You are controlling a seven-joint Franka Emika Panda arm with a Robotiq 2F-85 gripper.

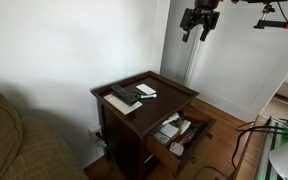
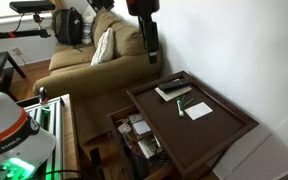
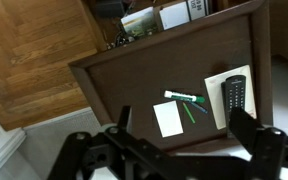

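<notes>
My gripper (image 1: 194, 37) hangs high above the dark cabinet top (image 1: 169, 92), open and with nothing between its fingers. In the wrist view its two fingers stand wide apart at the bottom. A black remote (image 3: 235, 98) lies on a cream pad or sheet (image 3: 217, 104) on the right side of the top. Left of it lie a green and white marker (image 3: 184, 97), a small thin green stick (image 3: 189, 113) and a dark blue pen (image 3: 201, 107). Beside these is a white paper card (image 3: 168, 119).
Below the top an open drawer (image 2: 118, 117) holds several books or boxes and other small items. A brown couch (image 2: 91, 76) stands off to one side. Cables hang near the robot base, and a white wall is behind the cabinet.
</notes>
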